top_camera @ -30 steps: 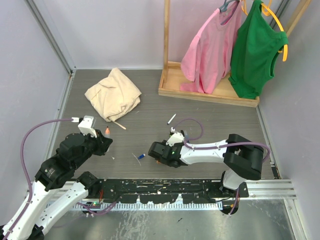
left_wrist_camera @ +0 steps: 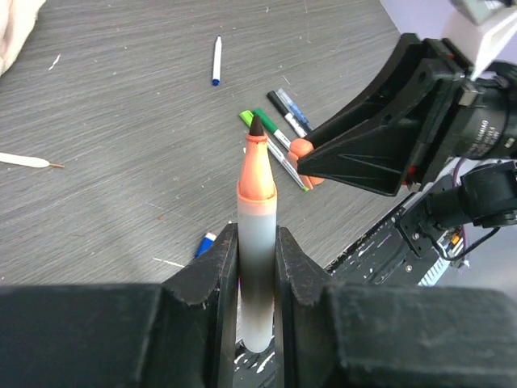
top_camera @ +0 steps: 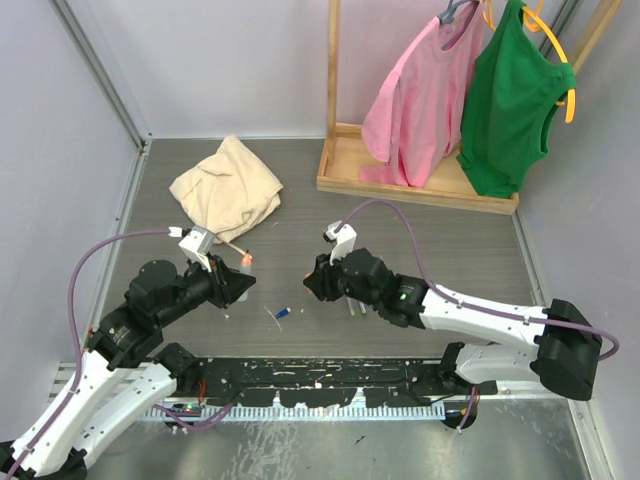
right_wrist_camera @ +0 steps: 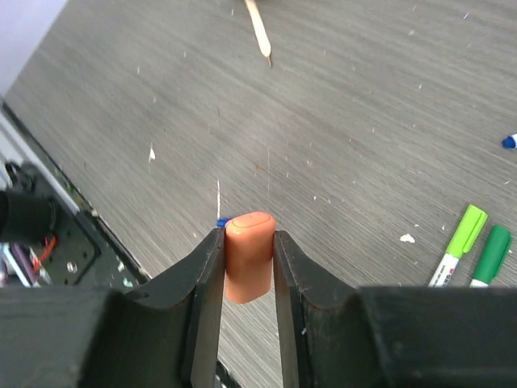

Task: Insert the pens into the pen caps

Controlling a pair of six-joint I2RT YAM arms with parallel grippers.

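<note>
An orange-topped marker [left_wrist_camera: 257, 194] with a pale translucent barrel and a bare dark tip stands upright in the left wrist view. My left gripper is shut on its barrel, tip free above the fingers. In the right wrist view, an orange cap [right_wrist_camera: 248, 263] sits between the fingers of my right gripper, which is shut on it. The top view has my left gripper [top_camera: 240, 286] and my right gripper [top_camera: 312, 284] facing each other across a gap, marker and cap apart. The cap's opening cannot be seen.
Light green [right_wrist_camera: 457, 242] and dark green [right_wrist_camera: 493, 254] pens lie on the table, with black [left_wrist_camera: 284, 110] and blue [left_wrist_camera: 294, 108] ones beside them. A blue cap [top_camera: 283, 313], a white pen [left_wrist_camera: 216, 61], a brush [left_wrist_camera: 27, 160] and a beige cloth [top_camera: 228, 183] also lie there.
Both arms have come toward each other. My left gripper has moved right with the marker; the right one has risen from lower on the table, moving slightly up in the top view.
</note>
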